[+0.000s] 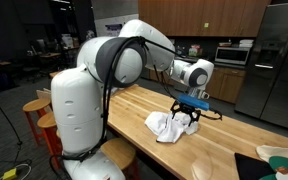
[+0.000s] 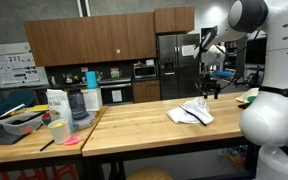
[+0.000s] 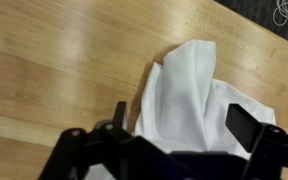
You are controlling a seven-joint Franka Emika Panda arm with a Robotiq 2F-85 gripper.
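Observation:
A crumpled white cloth (image 1: 167,127) lies on the wooden table (image 1: 174,157), with a raised fold near the gripper. My gripper is open above it, its dark fingers (image 3: 247,127) set wide apart. In the wrist view, a peaked ridge of the cloth (image 3: 187,90) runs up between the fingers, and a second flap spreads towards the right finger. Whether either finger touches the fabric I cannot tell. From the second exterior view, the cloth (image 2: 187,112) sits near the right end of the table, below the arm.
On the adjoining table are a pale mug (image 2: 59,131), a white bag and a grey bin (image 2: 21,123). A green-rimmed white dish (image 1: 281,156) and a black mat (image 1: 252,167) lie at the near right. Bare wood surrounds the cloth.

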